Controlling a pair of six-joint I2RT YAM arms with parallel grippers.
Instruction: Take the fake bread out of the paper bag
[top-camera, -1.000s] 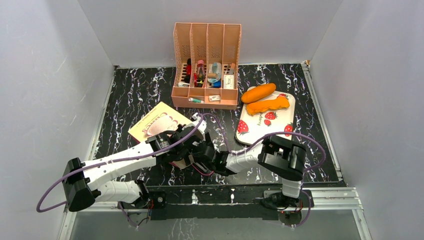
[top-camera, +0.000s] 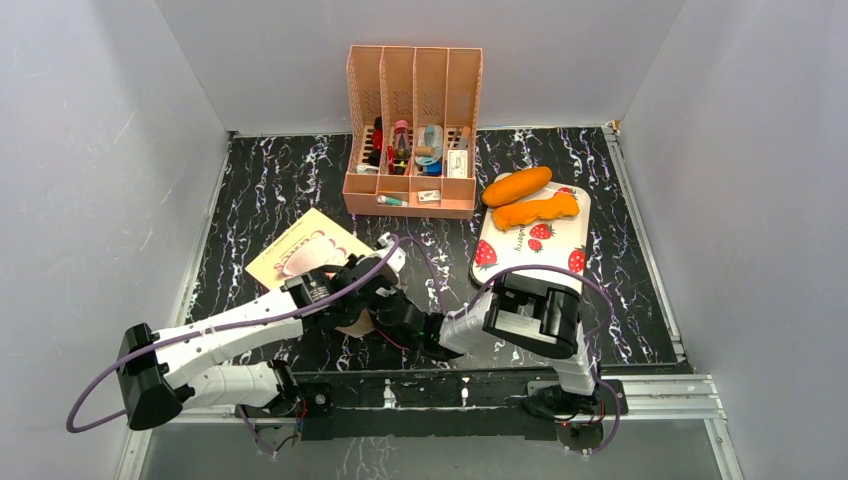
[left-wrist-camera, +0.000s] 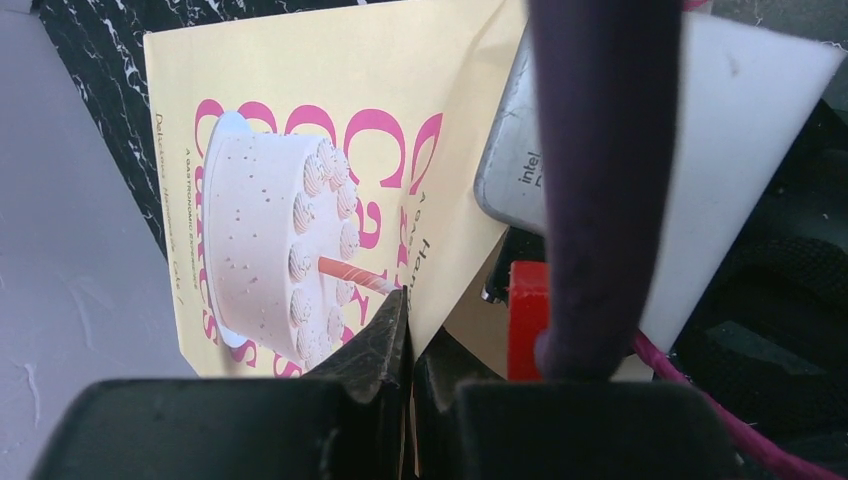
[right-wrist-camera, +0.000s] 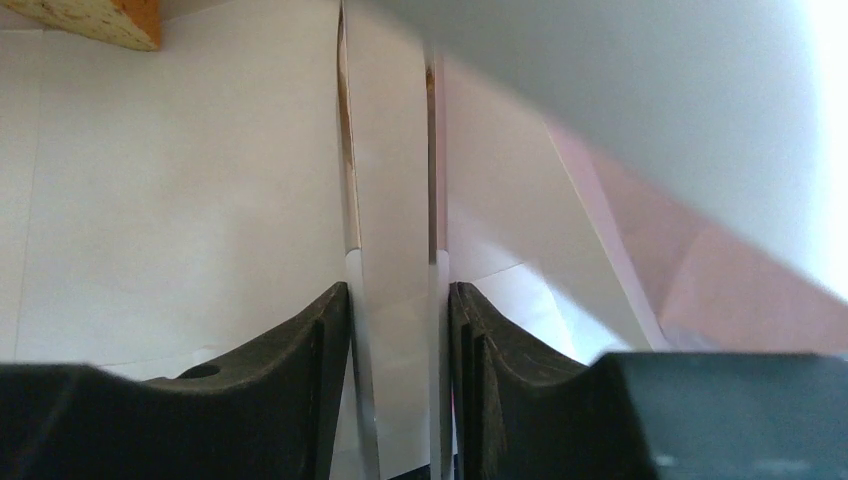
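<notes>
A cream paper bag (top-camera: 300, 252) printed with a cake lies at the left-centre of the table, partly hidden by both arms. My left gripper is shut on its edge, the paper running between the fingertips. My right gripper is inside the pale bag interior in its wrist view, with a pair of wood-tipped tongs held between its fingers. A yellow-brown piece of fake bread (right-wrist-camera: 110, 20) shows at that view's top left.
A strawberry tray (top-camera: 490, 245) with two orange bread pieces (top-camera: 516, 186) stands at right. A pink compartment organiser (top-camera: 410, 208) with small items is at the back. The two arms crowd together at front centre.
The bag has shifted slightly left and toward the front. The right arm has moved left, further into the bag area; the left arm has shifted slightly with it.
</notes>
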